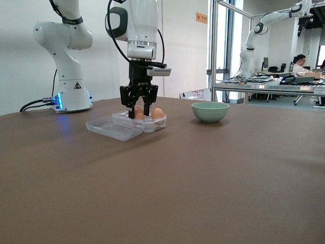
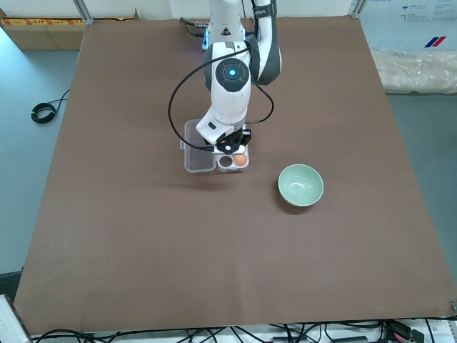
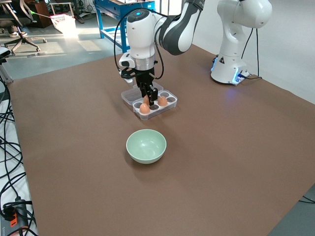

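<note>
A clear plastic egg carton (image 3: 156, 109) stands with its lid (image 1: 106, 129) folded open beside it, holding several brown eggs (image 3: 144, 109) (image 1: 157, 113). My gripper (image 1: 138, 111) points down over the carton, its black fingers low among the eggs and apart, around or beside one egg; whether they touch it is hard to tell. In the left view the arm hides the fingertips and part of the carton.
A pale green bowl (image 2: 300, 187) stands on the brown table (image 2: 143, 250), to the carton's right in the left view and apart from it. The table is otherwise clear, with cables beyond its edges.
</note>
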